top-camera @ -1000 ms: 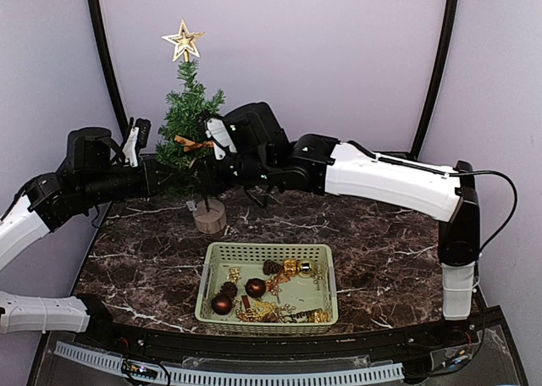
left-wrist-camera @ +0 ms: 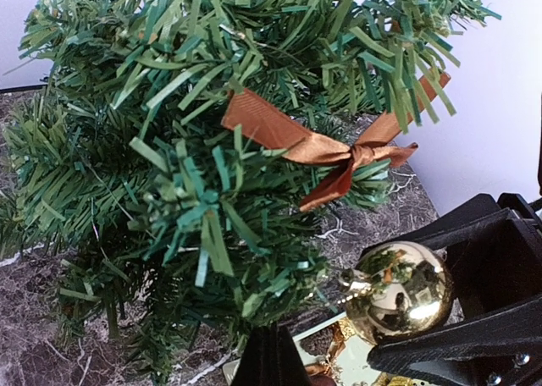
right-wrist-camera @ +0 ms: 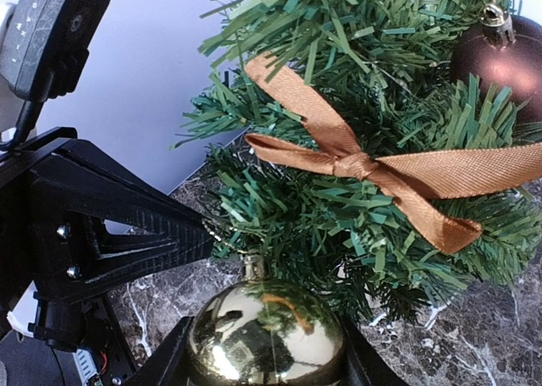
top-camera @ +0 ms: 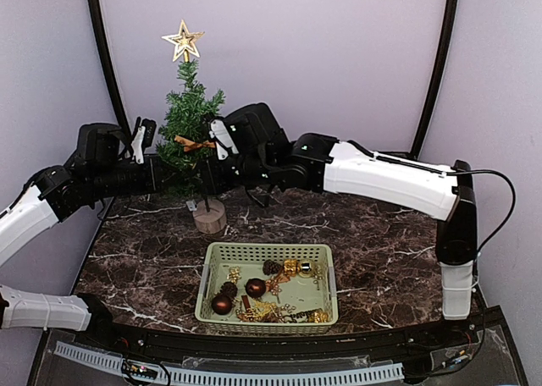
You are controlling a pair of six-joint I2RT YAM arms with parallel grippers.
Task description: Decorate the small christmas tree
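Note:
The small green tree (top-camera: 188,107) stands on a wooden base (top-camera: 209,217), topped by a gold star (top-camera: 183,41). An orange bow (left-wrist-camera: 360,153) and a brown bauble (right-wrist-camera: 500,68) hang on it. My right gripper is shut on a gold bauble (right-wrist-camera: 267,335), held by the front lower branches, its bead string (right-wrist-camera: 224,238) rising from the cap toward the other gripper's tip. My left gripper (top-camera: 157,176) is at the tree's left side, shut, its dark tips low in its wrist view, no bauble between them.
A pale basket (top-camera: 267,249) holding baubles, pinecones and gold ornaments sits in front of the tree. The marble surface (top-camera: 381,267) to its right is clear. My right arm spans across above the table.
My left arm has shifted very slightly beside the tree. The right arm and basket look unchanged.

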